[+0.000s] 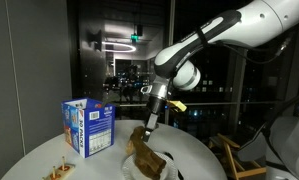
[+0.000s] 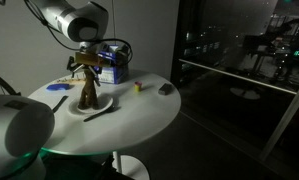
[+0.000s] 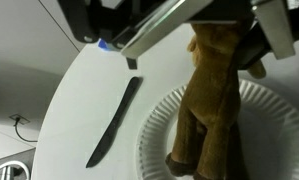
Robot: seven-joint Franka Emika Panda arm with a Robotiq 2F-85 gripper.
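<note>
A brown plush toy [image 3: 211,95] stands out over a white ridged plate [image 3: 154,128], its legs toward the camera in the wrist view. Exterior view 1 has the toy [image 1: 144,155] leaning on the plate, and exterior view 2 shows the toy [image 2: 88,95] upright there. My gripper is open, with its fingers spread to either side of the toy's upper part in the wrist view. The toy's head is mostly hidden there behind the gripper. From outside, the gripper [image 1: 154,110] appears just above the toy; whether they touch, I cannot tell.
A dark knife [image 3: 114,120] lies beside the plate. Behind stands a blue box [image 1: 92,130]. A yellow item [image 2: 137,87] and a dark block [image 2: 166,89] sit toward the table's other side. Bare tabletop [image 2: 149,115] lies between the knife and the table edge.
</note>
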